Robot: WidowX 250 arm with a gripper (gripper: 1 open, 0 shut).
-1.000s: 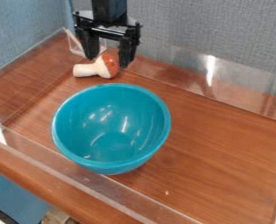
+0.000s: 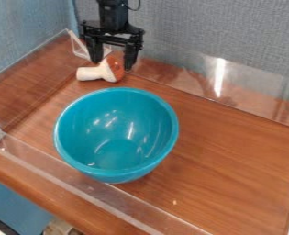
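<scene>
My black gripper [image 2: 112, 53] hangs at the top of the view, open, its two fingers on either side above a mushroom-like toy [image 2: 111, 68] with an orange cap and a pale stem. The toy lies on its side on the wooden table. I cannot tell whether the fingers touch it. A large empty turquoise bowl [image 2: 116, 138] stands in front of the toy, near the table's middle-left.
The wooden table [image 2: 232, 161] is clear to the right. Clear low walls line its edges, and grey panels stand behind and to the left.
My gripper has moved slightly down in the view, its fingers still apart. The toy and bowl look unmoved.
</scene>
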